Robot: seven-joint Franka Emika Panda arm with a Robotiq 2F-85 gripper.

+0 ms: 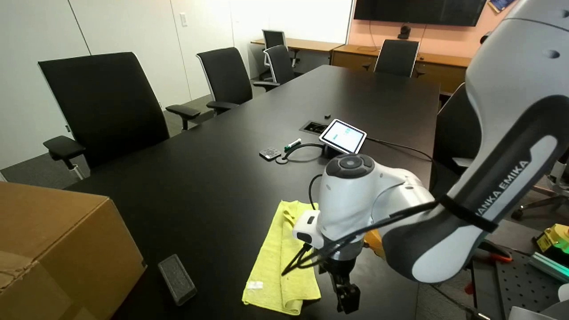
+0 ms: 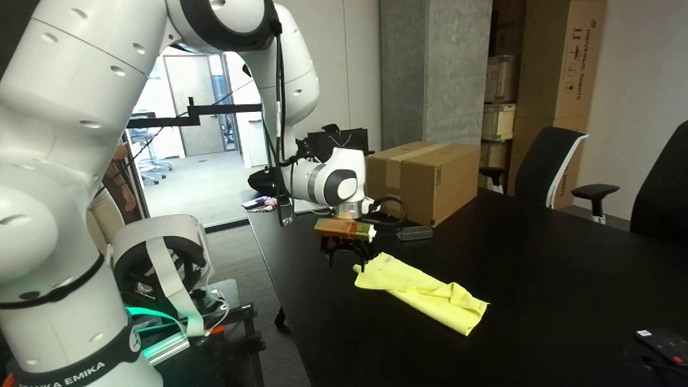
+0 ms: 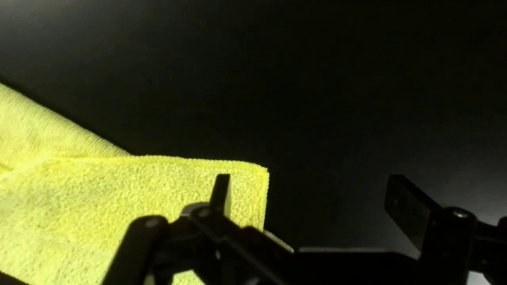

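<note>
A yellow cloth lies partly folded over on the dark table, with a small white tag near its front corner. From the other side, the same cloth stretches lengthwise across the tabletop. My gripper is low beside the cloth's front right corner. Its fingers are spread wide with nothing between them, as the wrist view shows for the open gripper. There, the left finger appears over the cloth near its corner, and the right finger over bare table. Whether either finger touches anything, I cannot tell.
A cardboard box and a dark eraser-like block are to the cloth's left. Farther back stand a small tablet, a green-capped marker and a small grey item. The dark eraser-like block lies between box and cloth.
</note>
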